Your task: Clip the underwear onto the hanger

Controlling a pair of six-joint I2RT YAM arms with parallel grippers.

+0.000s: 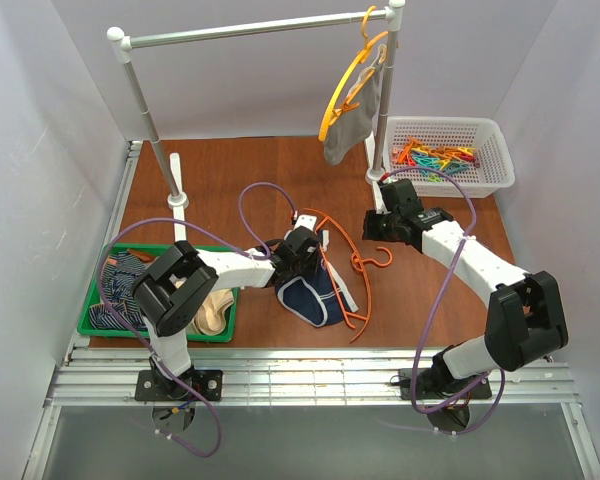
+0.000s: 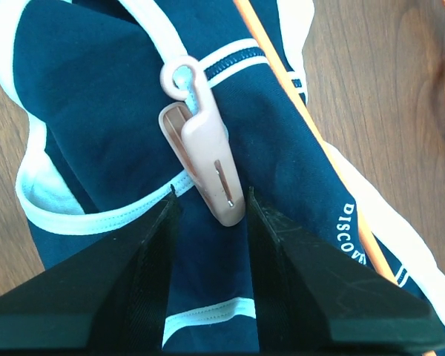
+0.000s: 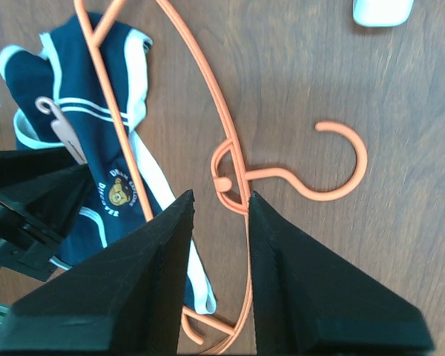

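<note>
Navy underwear with white trim (image 1: 310, 298) lies on the table with an orange hanger (image 1: 365, 290) over its right part. A pale pink clip (image 2: 211, 156) rests on the cloth in the left wrist view, just beyond my left gripper's fingertips. My left gripper hangs over it, fingers apart with nothing between them. My right gripper (image 1: 373, 224) is held over the table near the hanger's hook; its fingers (image 3: 282, 274) point down, apart with nothing between them.
A green tray of clothes (image 1: 227, 326) sits at the left. A white basket of colourful clips (image 1: 492, 160) stands at the back right. A rack (image 1: 250, 30) holds a yellow hanger with a grey garment. Bare table lies behind the underwear.
</note>
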